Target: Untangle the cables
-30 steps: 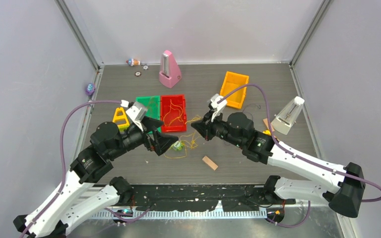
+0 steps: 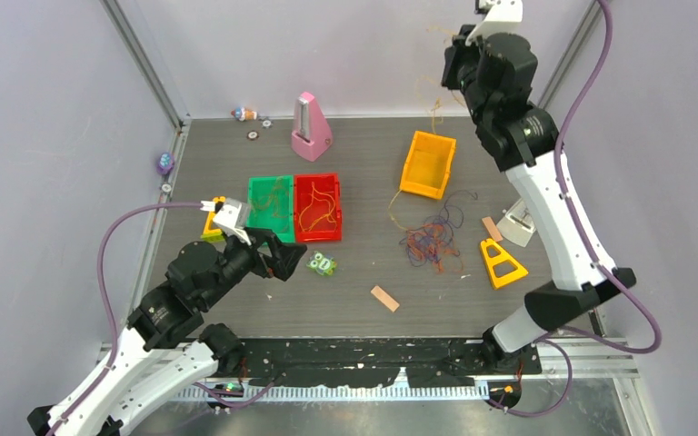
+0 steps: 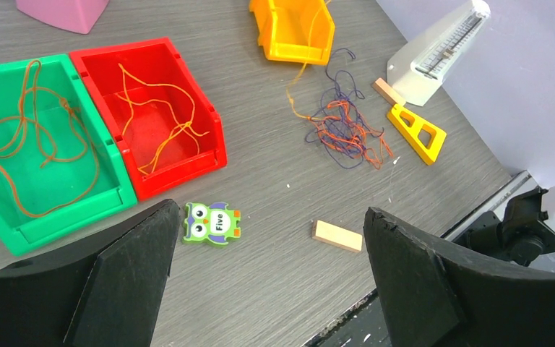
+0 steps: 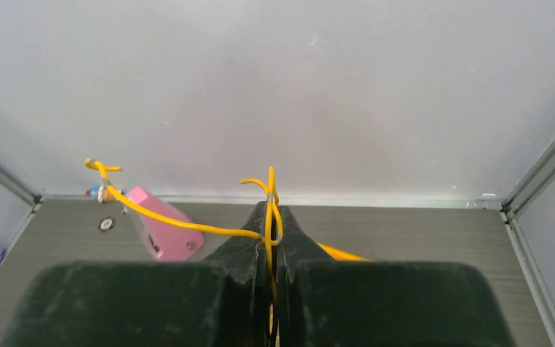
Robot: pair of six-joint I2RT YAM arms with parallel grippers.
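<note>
My right gripper is shut on a yellow cable [image 4: 188,223], high up near the back wall. That cable hangs down past the yellow bin [image 2: 429,163], and its lower end reaches a tangle of blue and orange cables [image 2: 430,240] on the table. In the left wrist view the tangle [image 3: 343,130] lies loosely knotted, and the yellow strand touches its edge. Open and empty, my left gripper hovers above the owl toy. An orange cable [image 3: 25,137] lies in the green bin [image 3: 47,235]; another yellow-orange cable [image 3: 162,134] lies in the red bin [image 3: 213,155].
An owl toy [image 3: 212,223] and a wooden block [image 3: 337,236] lie near the front. To the right are a yellow triangle piece [image 3: 416,134] and a white metronome [image 3: 437,50]. A pink metronome [image 2: 311,127] stands at the back. Bare table separates the red bin from the tangle.
My right arm has swung from mid-table to the back right and upward, drawing the yellow cable away from the owl toy. The left gripper has shifted slightly left.
</note>
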